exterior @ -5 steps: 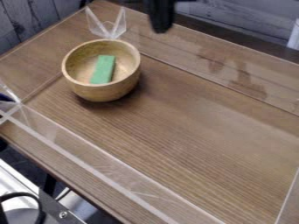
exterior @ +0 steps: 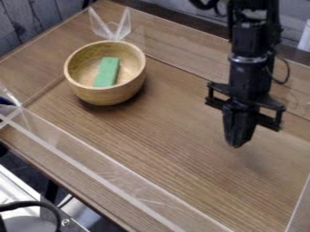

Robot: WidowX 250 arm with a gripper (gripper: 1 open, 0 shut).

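My gripper (exterior: 237, 131) hangs at the right of the camera view, low over the bare wooden table (exterior: 158, 181), its tip pointing down and looking shut, with nothing visible between the fingers. A wooden bowl (exterior: 79, 77) stands at the upper left with a green block (exterior: 108, 70) inside it, well apart from the gripper.
Clear plastic strips run along the table's front-left and right edges. A small clear plastic piece stands behind the bowl. Dark cables lie at the lower left, off the table. The middle and front of the table are free.
My gripper has come down and forward from the top of the view to low over the right middle of the table. The bowl and green block have not moved.
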